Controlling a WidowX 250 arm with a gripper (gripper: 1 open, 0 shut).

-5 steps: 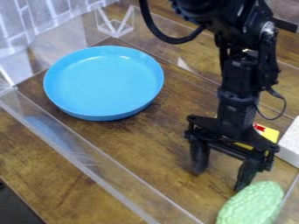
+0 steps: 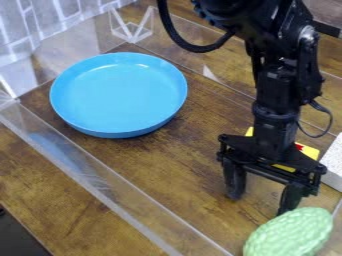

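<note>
My black gripper (image 2: 261, 185) hangs low over the wooden floor at the right, its two fingers set wide apart with no object visible between them. Directly behind it lies a yellow object with red on it (image 2: 301, 151), partly hidden by the gripper body. A pale green oval object (image 2: 289, 234) lies just in front of the gripper at the bottom right.
A blue round plate or tray (image 2: 118, 93) sits at the upper left. A white object (image 2: 333, 170) is at the right edge. Clear plastic walls border the wooden surface (image 2: 147, 170), whose middle is free.
Since a second ago my gripper has shifted slightly, uncovering a little more of the yellow object. The rest looks the same, except that the pale green object has turned and shifted slightly.
</note>
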